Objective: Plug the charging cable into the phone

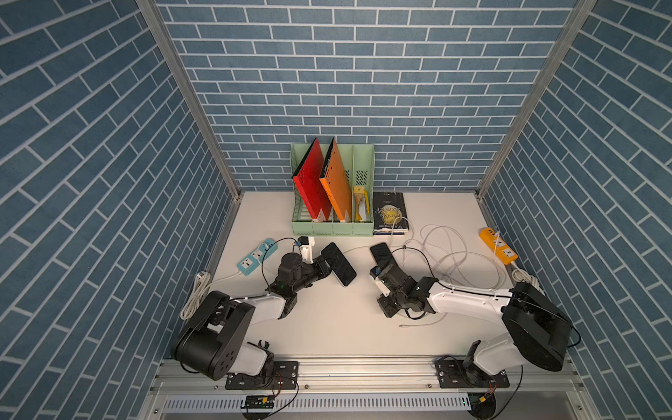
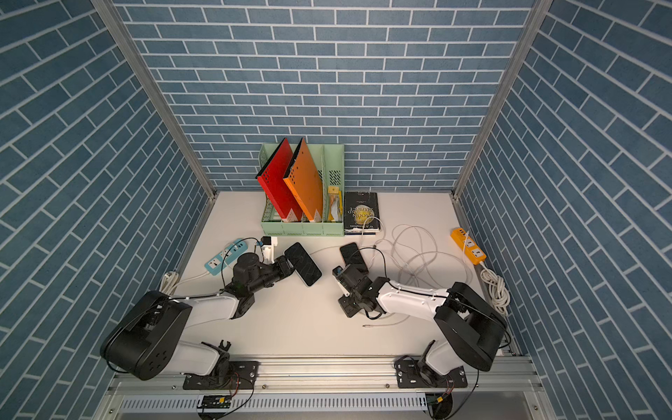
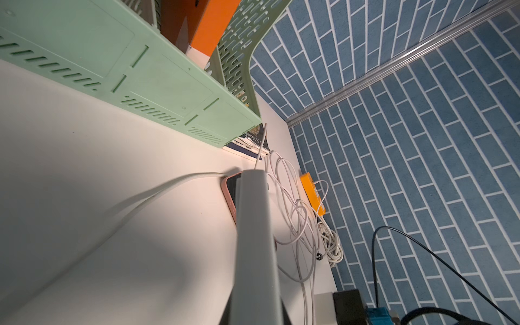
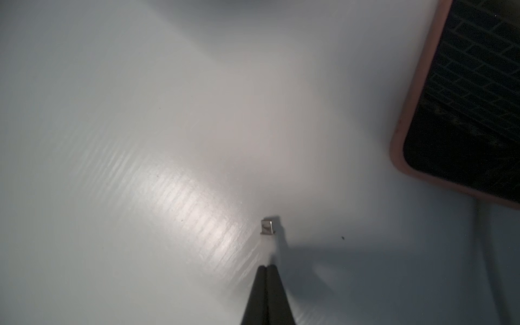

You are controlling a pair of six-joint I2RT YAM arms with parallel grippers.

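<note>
A dark phone [image 1: 340, 266] is at my left gripper [image 1: 324, 266], whose fingers show shut in a narrow pose; the left wrist view is partly blocked by a white bar. A second, pink-cased phone [image 4: 465, 103] lies on the table, right of centre. My right gripper is shut, nothing between its fingers, just short of a small metal piece [image 4: 267, 226] on the white surface. A white cable [image 3: 162, 189] runs to the pink-cased phone; more loops lie to its right.
A green organizer [image 1: 332, 228] with folders stands at the back, beside a book [image 1: 388, 203]. A blue power strip [image 1: 252, 262] lies left, an orange one [image 1: 493, 241] right. The front middle of the table is fairly clear.
</note>
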